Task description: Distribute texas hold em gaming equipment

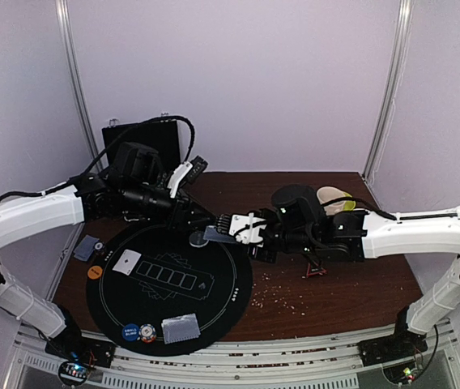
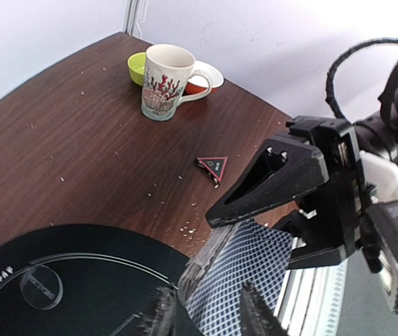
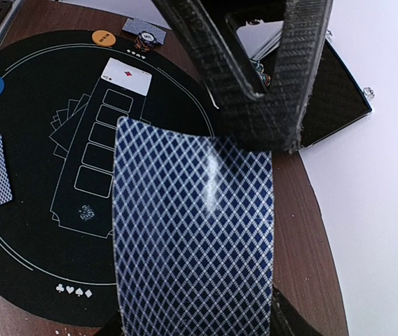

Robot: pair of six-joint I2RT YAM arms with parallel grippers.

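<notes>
A deck of cards with a blue and white checked back is pinched in my right gripper, shown large in the right wrist view. My left gripper is open, its fingertips parted at the deck's near end in the left wrist view. From above, one dark left finger overlaps the deck's far edge; contact is unclear. Below is the round black poker mat. On it lie a white ace card, a blue small blind chip, an orange chip and a pair of face-down cards.
An open black case stands at the back left. A mug, bowls and a small red-edged triangle sit on the right. Another card pair lies left of the mat. Open wood shows behind the mat.
</notes>
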